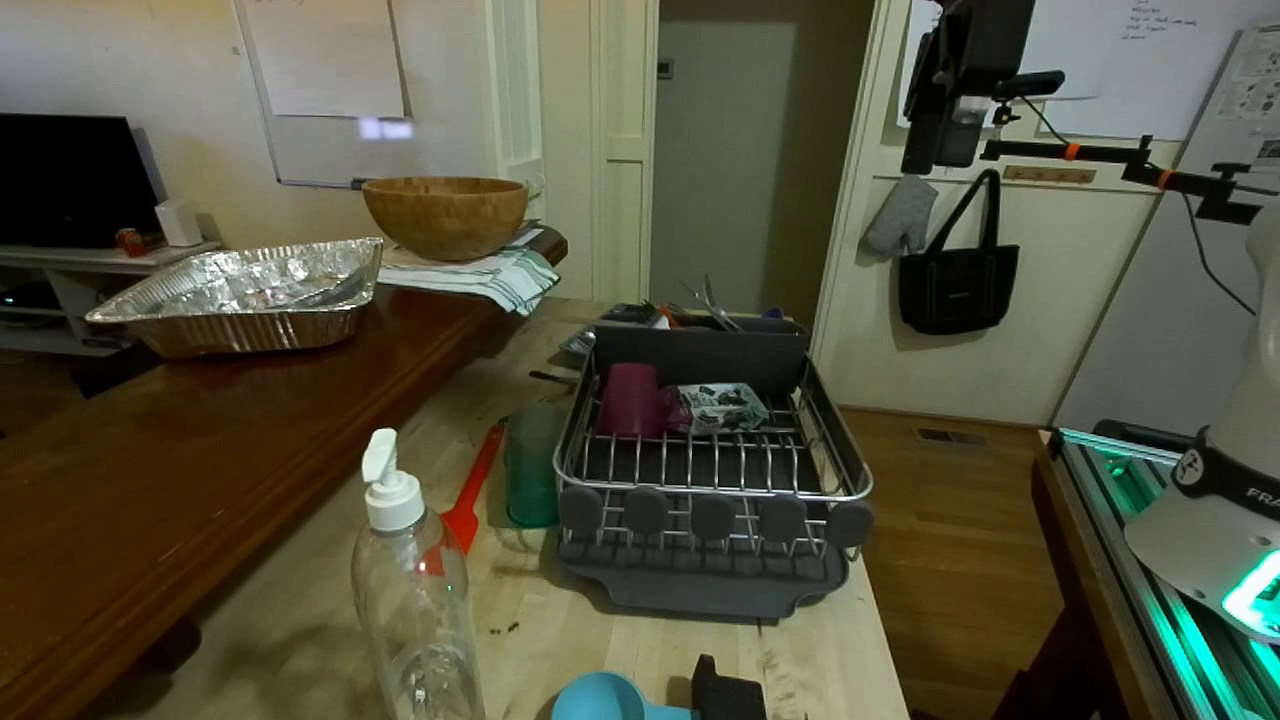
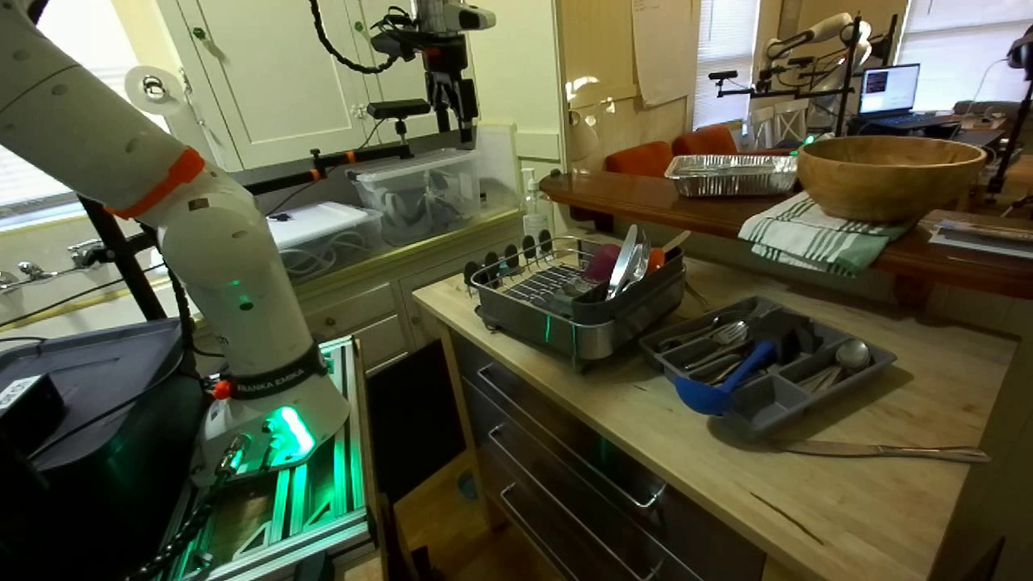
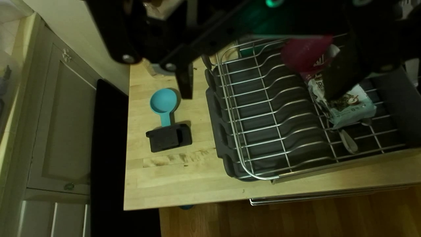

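Note:
In the wrist view my gripper is open, its two dark fingers wide apart and nothing held between them. It hangs high above the counter, clear of everything on it. Below it stands the grey dish rack [image 3: 258,114] with a wire grid. Inside lie a magenta cup [image 3: 304,51] and a crumpled mint-and-white packet [image 3: 351,104], partly hidden by one finger, and a small spoon [image 3: 348,141]. On the bare wood beside the rack, a turquoise scoop [image 3: 163,101] has its handle against a black block-like object [image 3: 164,138].
A clear pump bottle [image 1: 414,612], a red spatula [image 1: 470,498] and a green cup [image 1: 531,468] are left of the rack. Behind it sits a cutlery tray [image 2: 775,411] with a blue ladle [image 2: 721,390]. A knife [image 2: 891,451] lies near that tray. The raised wooden ledge holds a bowl [image 2: 881,179].

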